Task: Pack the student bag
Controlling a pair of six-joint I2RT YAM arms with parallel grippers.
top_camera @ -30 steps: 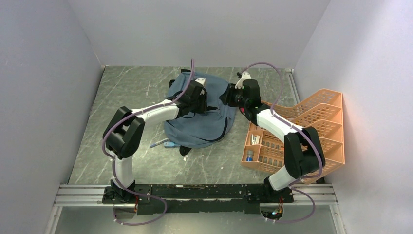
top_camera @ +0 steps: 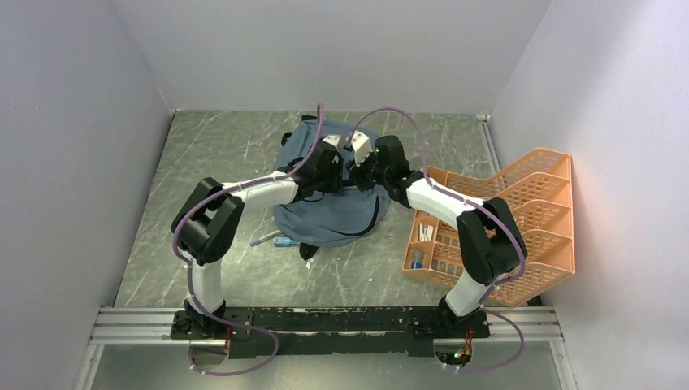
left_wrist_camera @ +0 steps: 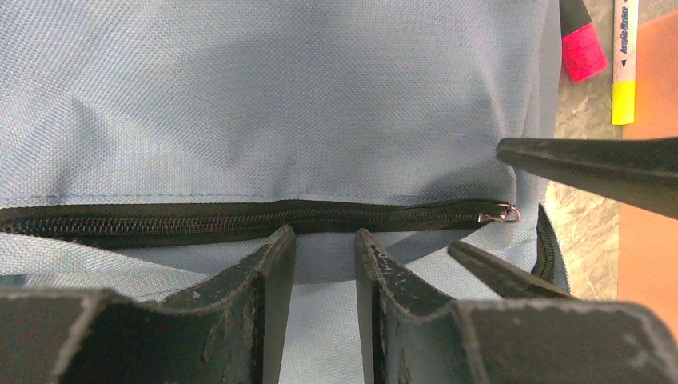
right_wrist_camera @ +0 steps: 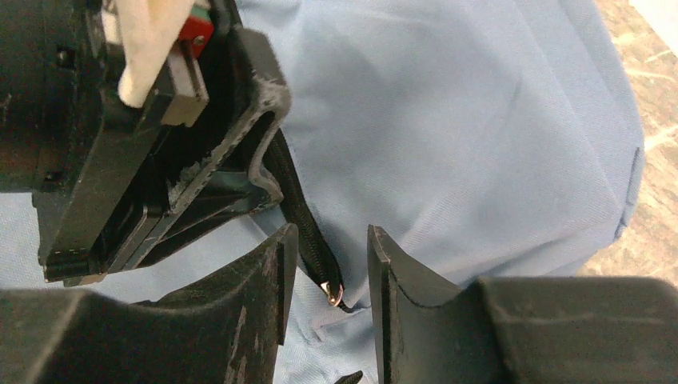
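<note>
A grey-blue bag [top_camera: 329,221] lies flat across the middle of the table. Its black zip [left_wrist_camera: 264,218] runs across the left wrist view, with a small metal pull [left_wrist_camera: 502,214] at the right end. My left gripper is over the zip, fingers part open, only fabric visible in the gap. From the right, my right gripper hangs close beside it, open and empty. In the right wrist view the zip pull [right_wrist_camera: 333,296] shows between its fingers, and the left gripper's body covers part of the zip.
An orange compartment rack [top_camera: 543,218] stands at the right, holding a white item [top_camera: 426,232] and a blue-capped item [top_camera: 417,259]. A yellow-ended marker [left_wrist_camera: 624,72] lies beside the bag. Pens [top_camera: 265,239] lie at its lower left. Table left of the bag is clear.
The right gripper has moved left and somewhat downward in the top view, from the bag's right side to close by the left gripper. The left arm has barely shifted; the bag lies the same.
</note>
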